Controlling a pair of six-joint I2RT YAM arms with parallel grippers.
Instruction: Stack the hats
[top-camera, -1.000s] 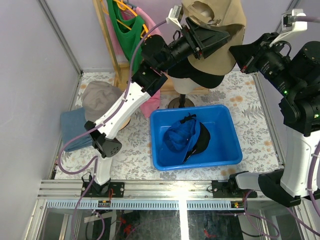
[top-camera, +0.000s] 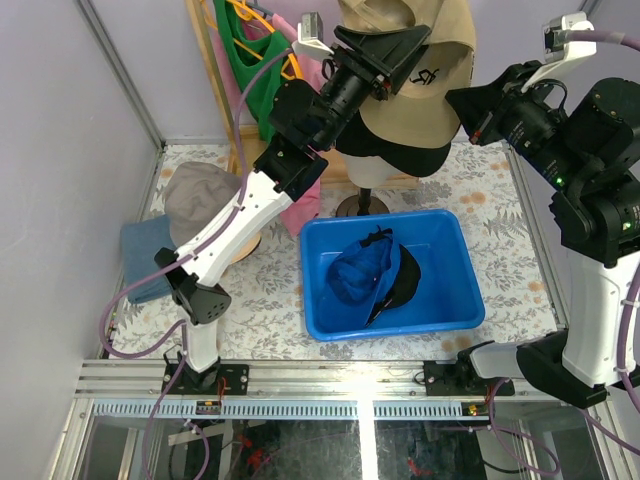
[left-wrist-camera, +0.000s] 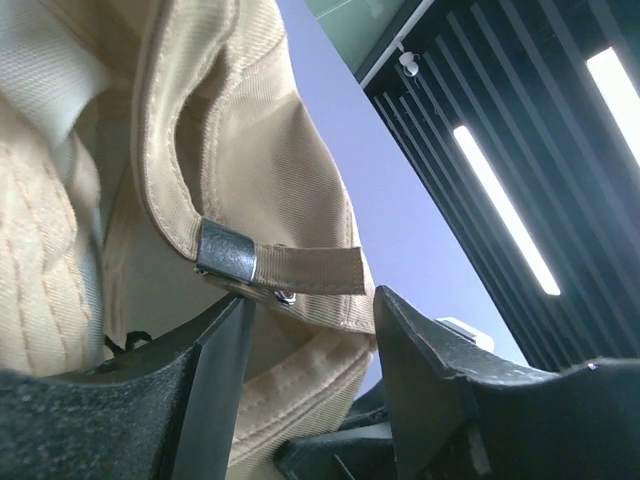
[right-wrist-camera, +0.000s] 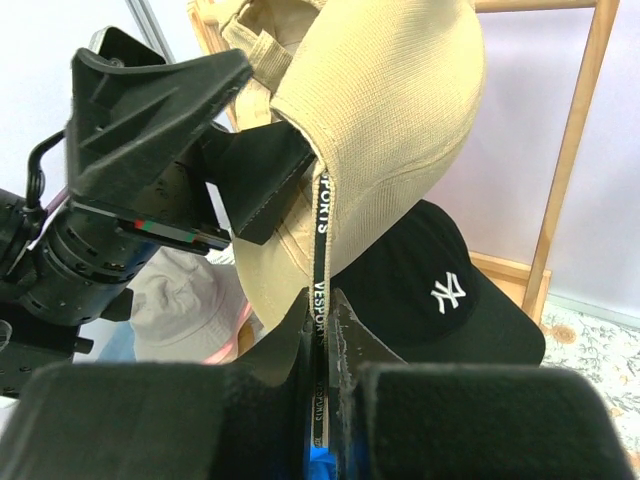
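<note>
A beige cap (top-camera: 420, 100) is held up over a black NY cap (right-wrist-camera: 420, 290), which rests on a white head stand (top-camera: 365, 170). My right gripper is shut on the beige cap's brim edge, its printed band between the fingers. My left gripper is part open at the cap's strap and buckle (left-wrist-camera: 225, 250); whether fabric is between its fingers is unclear. A blue hat (top-camera: 355, 275) and a black cap (top-camera: 402, 285) lie in the blue tub (top-camera: 460, 300).
A grey hat (top-camera: 200, 200) and blue folded cloth (top-camera: 145, 250) lie at the left. A wooden rack with green (top-camera: 250, 70) and pink garments stands behind. The patterned floor right of the tub is clear.
Both arms and the beige cap have moved left in the top view, the left gripper also slightly upward. The tub and its contents are unchanged.
</note>
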